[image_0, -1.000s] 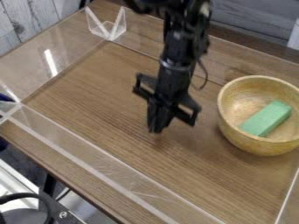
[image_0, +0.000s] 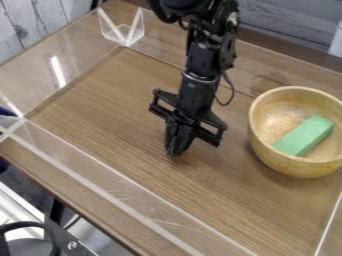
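The black arm comes down from the top middle to my gripper (image_0: 181, 135), low over the middle of the wooden table (image_0: 94, 120), pointing down at bare tabletop. Whether its fingers are apart or closed is hard to make out, and no object shows clearly at them. To the right, a wooden bowl (image_0: 267, 105) holds a green block (image_0: 306, 136); the gripper is apart from it, to its left.
A clear bracket-like piece (image_0: 122, 30) sits at the back left. Clear panels run along the table's left and front. A black cable (image_0: 27, 230) lies at the lower left corner. The left and front tabletop is largely free.
Compared with the blurred frame from a second ago, my gripper is sharper and slightly lower. The bowl and block are unmoved.
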